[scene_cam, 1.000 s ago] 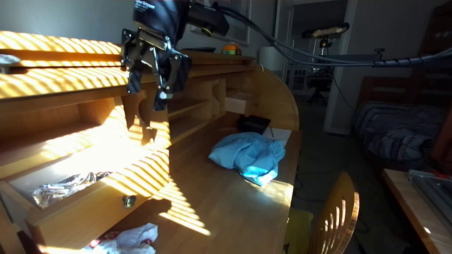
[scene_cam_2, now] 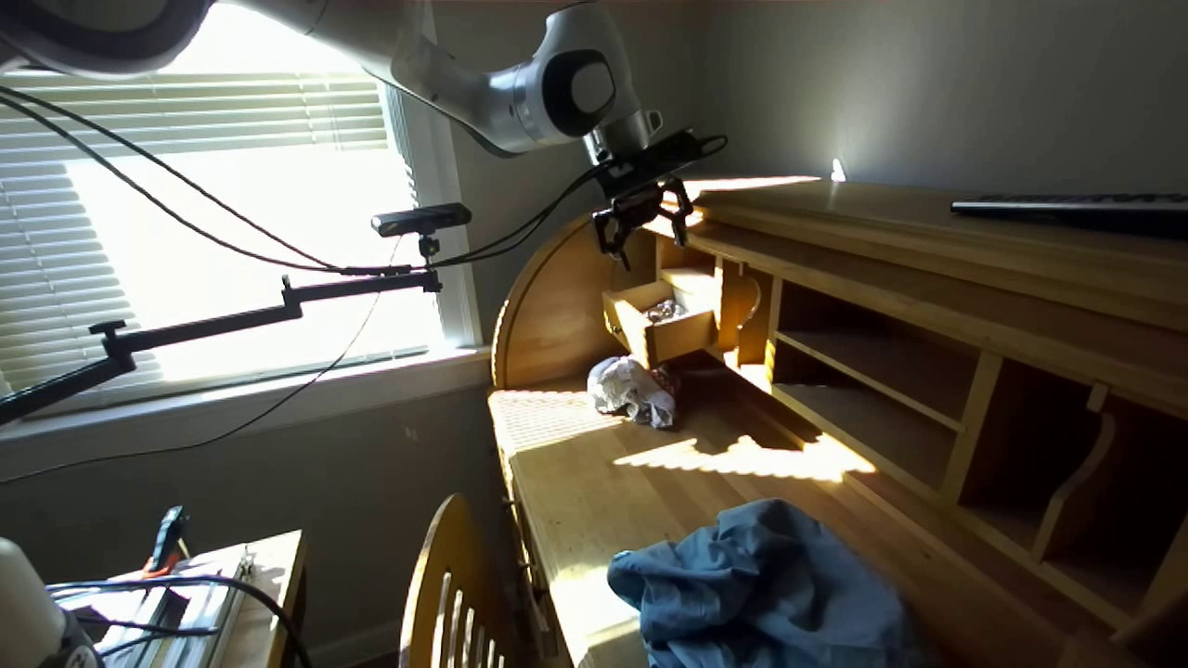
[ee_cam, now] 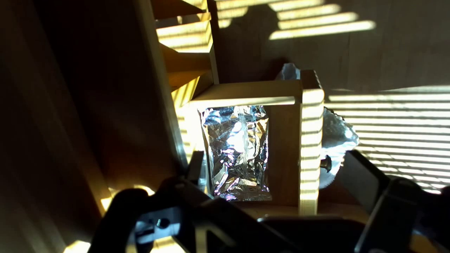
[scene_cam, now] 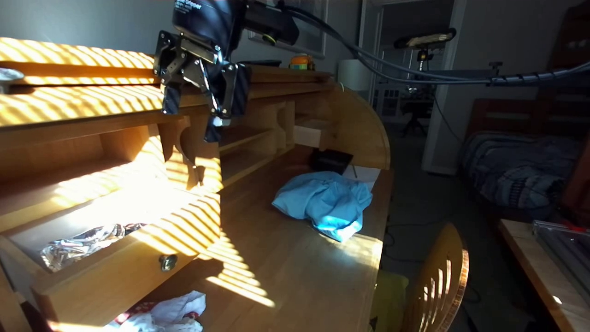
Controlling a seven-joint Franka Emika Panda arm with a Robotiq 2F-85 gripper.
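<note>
My gripper point(scene_cam: 191, 122) hangs high over the desk with its fingers spread and nothing between them. In the wrist view, a shiny silver packet point(ee_cam: 238, 154) lies inside the pulled-out drawer point(ee_cam: 284, 168), ahead of my fingertips and apart from them. Exterior view 1 shows the same drawer at lower left, its round knob point(scene_cam: 168, 262) on the front and the crinkled foil partly hidden by the front panel. From the other side, my gripper point(scene_cam_2: 646, 247) appears above the drawer point(scene_cam_2: 677, 336).
A blue cloth point(scene_cam: 326, 202) lies crumpled on the desktop. Below the drawer is a white and red crumpled bundle point(scene_cam_2: 631, 390). Cubbyholes and the desk's upper ledge point(scene_cam_2: 780, 239) border the drawer. Bare desktop point(scene_cam: 265, 265) lies between cloth and drawer.
My gripper has shifted very slightly, its fingers a little wider apart in exterior view 1. The drawer, packet and cloths stay in place.
</note>
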